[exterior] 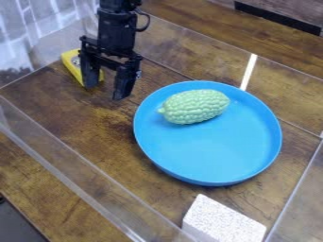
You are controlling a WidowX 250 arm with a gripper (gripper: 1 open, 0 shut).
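My black gripper [108, 74] hangs at the upper left with its two fingers apart, open. Behind it, partly hidden, a yellow object [72, 63] lies on the wooden surface. To the right, a pale green, bumpy corn-like object [194, 107] rests on a blue plate [209, 149].
A white block [224, 219] stands at the bottom right. Clear plastic walls run along the left and right. A thin white strip [248, 71] lies at the upper right. The wooden surface left of the plate is bare.
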